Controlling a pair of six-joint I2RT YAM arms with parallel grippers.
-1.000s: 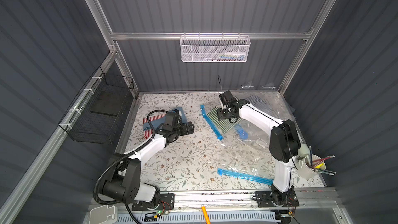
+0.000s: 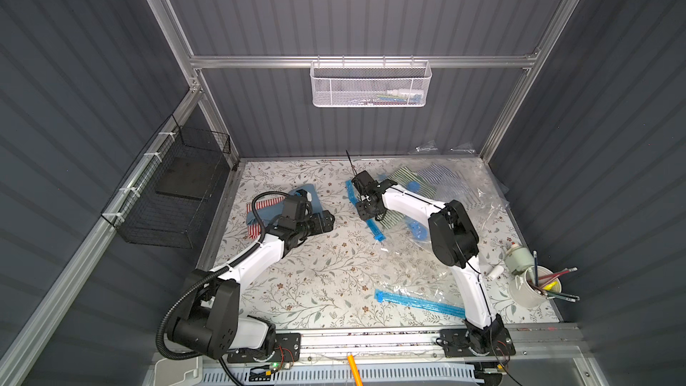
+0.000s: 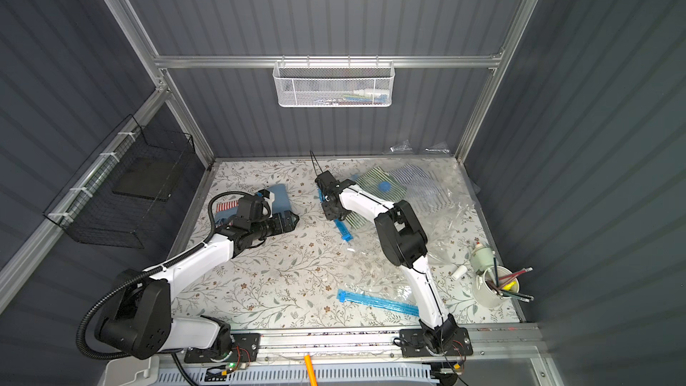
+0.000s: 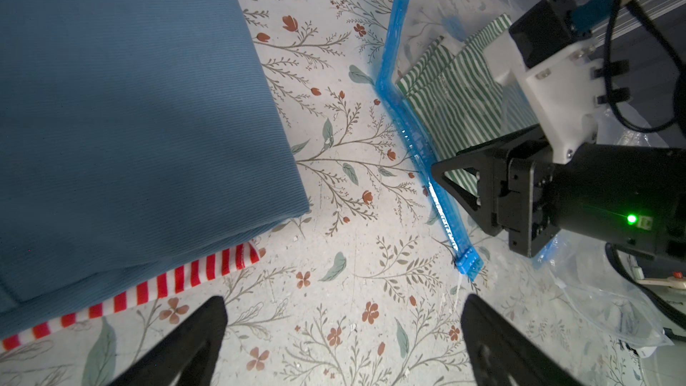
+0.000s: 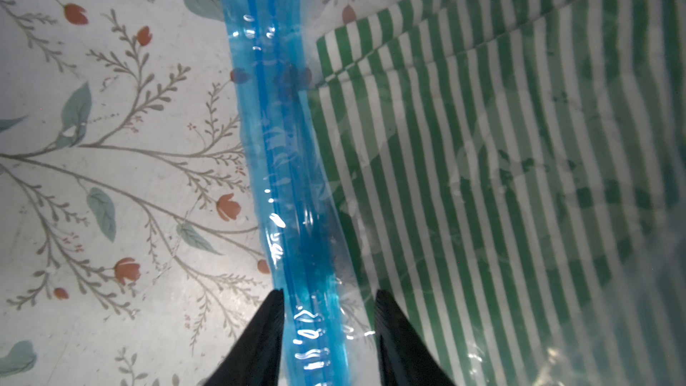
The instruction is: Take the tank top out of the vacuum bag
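Note:
A clear vacuum bag with a blue zipper strip (image 5: pixel 275 171) holds green-and-white striped cloth (image 5: pixel 464 193); it lies on the table's right half. My right gripper is low over the zipper strip and the bag's edge, part open; whether it touches the plastic is unclear. My left gripper stands open above the table, beside a folded blue cloth (image 4: pixel 143 114) with red-and-white striped cloth (image 4: pixel 207 268) under it.
More clear bags with blue-striped cloth (image 2: pixel 446 178) lie at back right. The blue zipper strip (image 2: pixel 418 301) of another clear bag lies at the front. A pencil cup (image 2: pixel 528 289) stands front right. The front middle is fairly clear.
My right gripper has moved left and down from over the striped cloth to the bag's zipper edge. The left arm is nearly still.

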